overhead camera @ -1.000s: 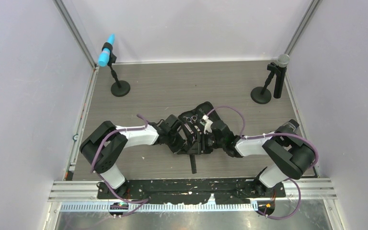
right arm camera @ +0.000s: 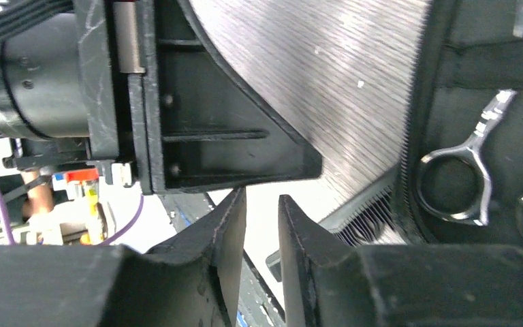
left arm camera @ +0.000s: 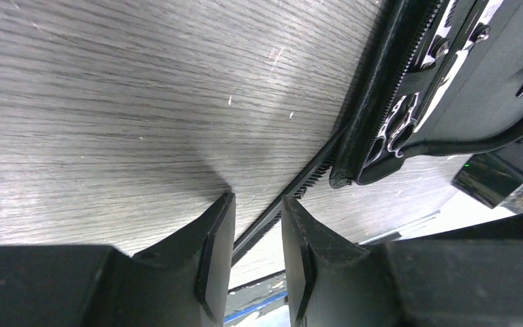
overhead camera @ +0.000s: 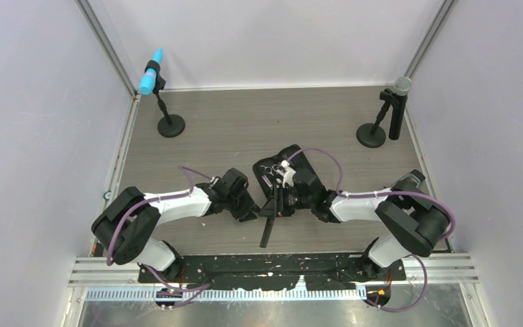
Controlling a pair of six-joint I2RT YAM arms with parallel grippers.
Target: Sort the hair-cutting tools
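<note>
The open black case (overhead camera: 286,157) holds scissors (left arm camera: 402,126) and other silver tools under straps. A black comb (left arm camera: 293,184) lies on the table, its far end beside or under the case's near edge, pointing toward the front. My left gripper is left of the comb, fingers part open with nothing visible held. My right gripper is over the case's near end, close to the comb, its fingertips a little apart; I cannot make out anything held. In the top view it partly hides the case.
A stand with a blue tool (overhead camera: 151,75) is at back left, a microphone stand (overhead camera: 371,135) at back right. The back middle of the table (overhead camera: 265,112) is clear. The two arms are close together at the front middle.
My left gripper has drawn back to the left, away from the right one. The comb has shifted and now slants. My right gripper has moved slightly.
</note>
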